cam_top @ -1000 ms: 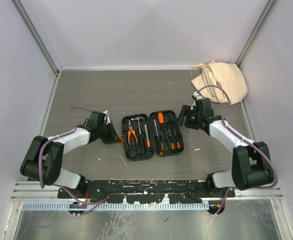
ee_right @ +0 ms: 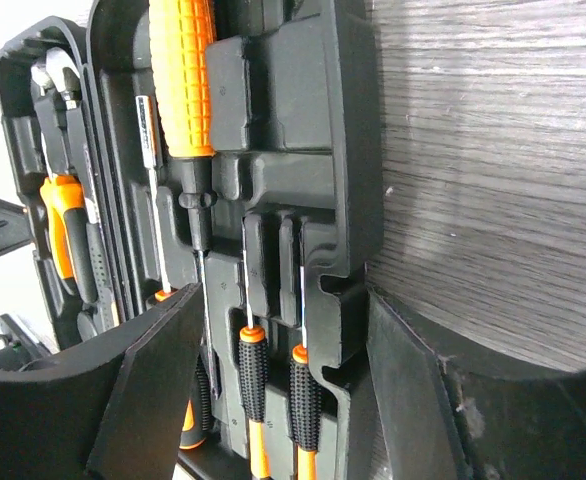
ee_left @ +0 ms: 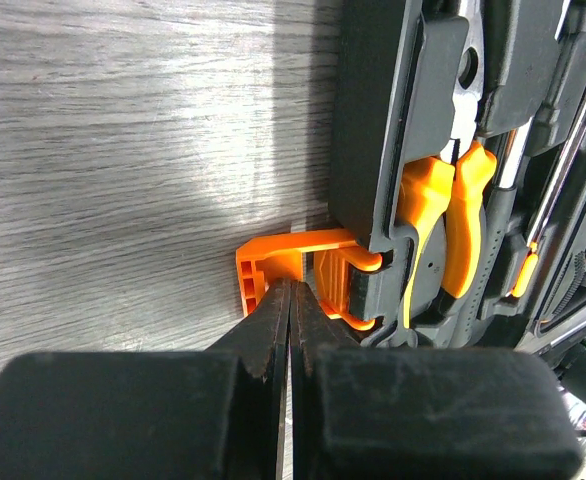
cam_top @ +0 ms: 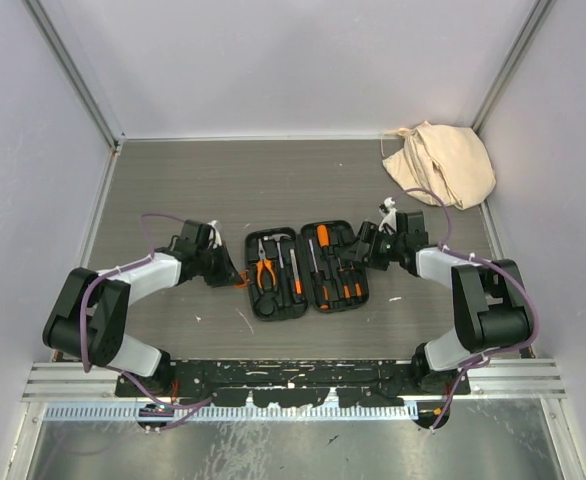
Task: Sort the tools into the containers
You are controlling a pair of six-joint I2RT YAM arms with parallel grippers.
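An open black toolbox (cam_top: 277,311) lies mid-table, holding orange-handled pliers (cam_top: 265,268), a large orange screwdriver (ee_right: 181,85), smaller screwdrivers (ee_right: 253,375) and other tools. My left gripper (cam_top: 235,279) is shut at the box's left side, by an orange latch (ee_left: 293,242); nothing clearly shows between its fingers. My right gripper (cam_top: 358,250) stands part open at the right rim of the right half, its fingers low over the box edge beside the small screwdrivers; whether they touch the rim I cannot tell.
A beige cloth bag (cam_top: 439,165) lies at the back right. The wooden table (cam_top: 223,180) is clear behind the box and around both sides. White walls bound the back and sides.
My right gripper has moved left and down over the toolbox's right edge. The left arm and the toolbox look still.
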